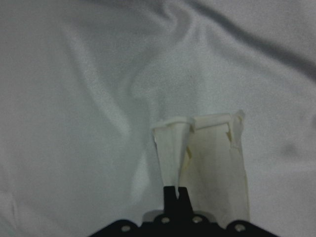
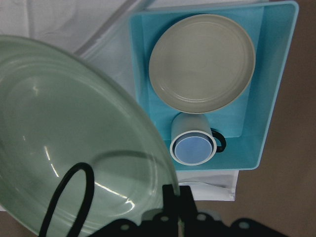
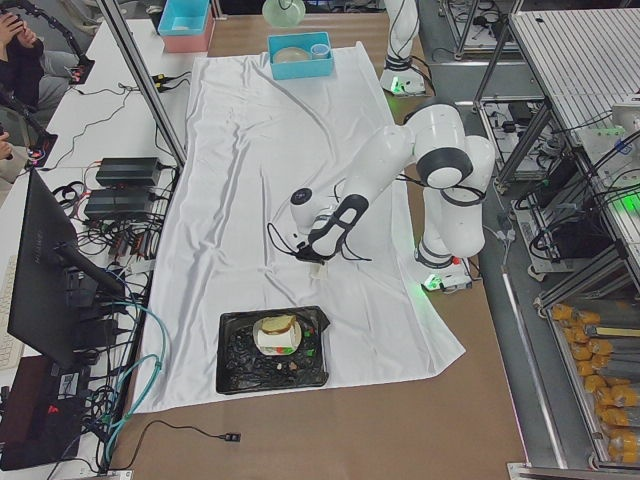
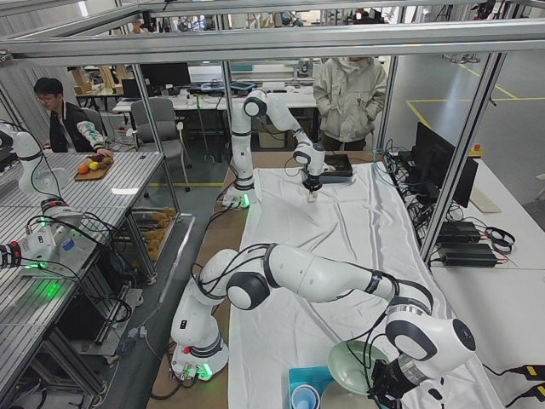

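A pale green plate (image 2: 74, 118) is held at its rim by my right gripper, which is shut on it, beside a blue bin (image 2: 269, 84). That bin holds a beige plate (image 2: 201, 61) and a mug with a blue item inside (image 2: 192, 148). My left gripper is shut on a crumpled cream paper piece (image 1: 215, 163) low over the white cloth (image 1: 79, 163).
A black tray (image 3: 230, 370) with a slice of bread on a white dish stands at the cloth's near end in the camera left view. A monitor (image 3: 50, 280) and cables line the left side; the cloth's middle is largely clear.
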